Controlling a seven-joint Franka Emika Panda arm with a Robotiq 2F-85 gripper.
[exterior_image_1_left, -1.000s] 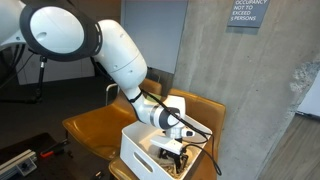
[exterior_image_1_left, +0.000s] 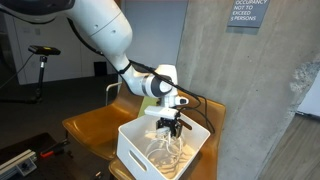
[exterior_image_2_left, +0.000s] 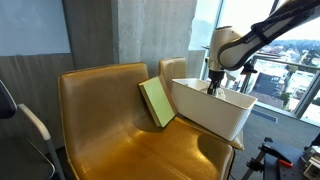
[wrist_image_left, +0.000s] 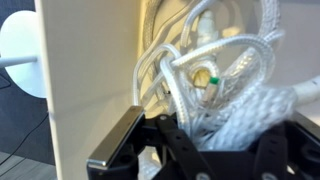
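A white box (exterior_image_1_left: 132, 153) rests across the brown leather seats, open at the top. Loops of white braided rope (exterior_image_1_left: 165, 150) rise from inside it toward my gripper (exterior_image_1_left: 169, 128), which is low over the opening. Close up in the wrist view, the rope (wrist_image_left: 262, 60) bunches right at the fingers, so the gripper appears shut on it. The rope covers the fingertips and hides how much is pinched. Further strands still lie down in the box. Exterior view 2 shows the gripper (exterior_image_2_left: 214, 82) above the box, whose wall (exterior_image_2_left: 207, 109) blocks the rope.
A yellowish-green board or cushion (exterior_image_2_left: 157, 101) leans against the seat back beside the box. Brown seats (exterior_image_2_left: 105, 110) stretch away on that side, mostly bare. A concrete wall (exterior_image_1_left: 240, 90) stands behind.
My gripper has risen from deep inside the box to around its rim. Rope strands have come up with it, stretching from the box floor.
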